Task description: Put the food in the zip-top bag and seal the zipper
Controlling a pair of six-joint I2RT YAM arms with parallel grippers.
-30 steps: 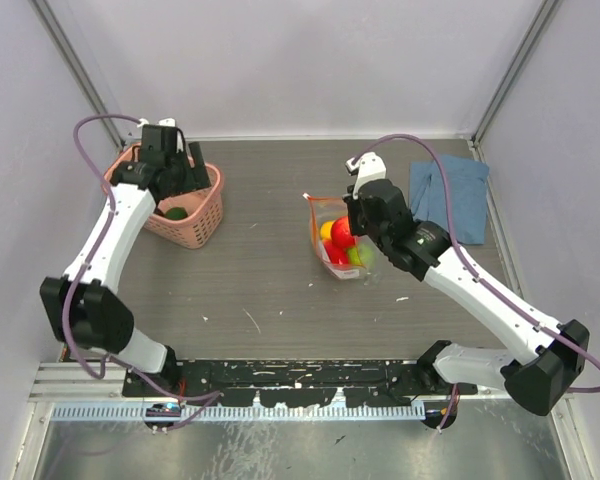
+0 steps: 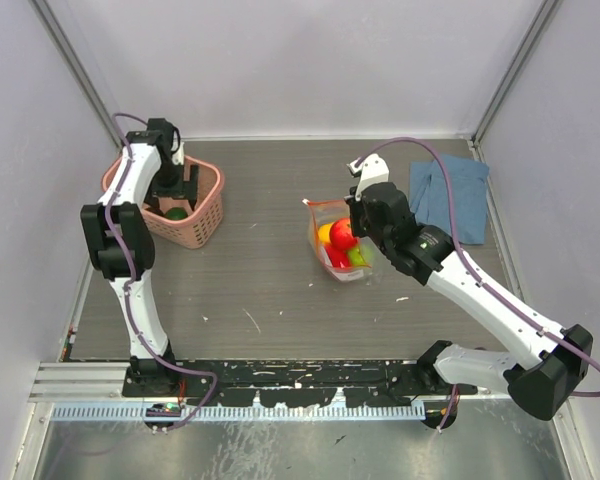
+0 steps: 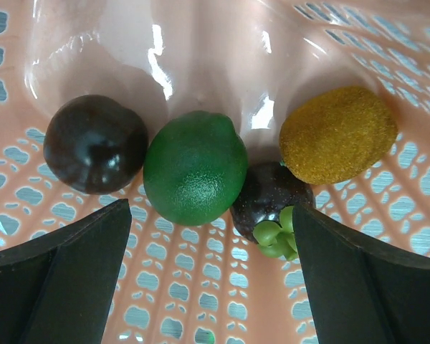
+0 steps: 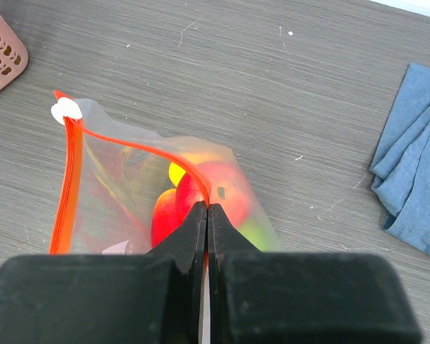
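My left gripper stands open inside the pink basket [image 2: 195, 225], above a dark round fruit [image 3: 93, 143], a green fruit [image 3: 193, 168], a dark eggplant-like item with green stem [image 3: 265, 197] and a brown potato-like item [image 3: 337, 132]. The clear zip bag [image 4: 107, 186] with orange zipper holds red, yellow and green food [image 4: 218, 190] at the table's middle right. My right gripper is shut on the bag's top edge at the zipper.
A folded blue cloth [image 2: 450, 200] lies at the back right. The table between basket and bag is clear. Walls enclose the back and sides.
My left arm has reached down into the basket, and the gripper now sits lower and further left. The right arm and bag look almost unchanged.
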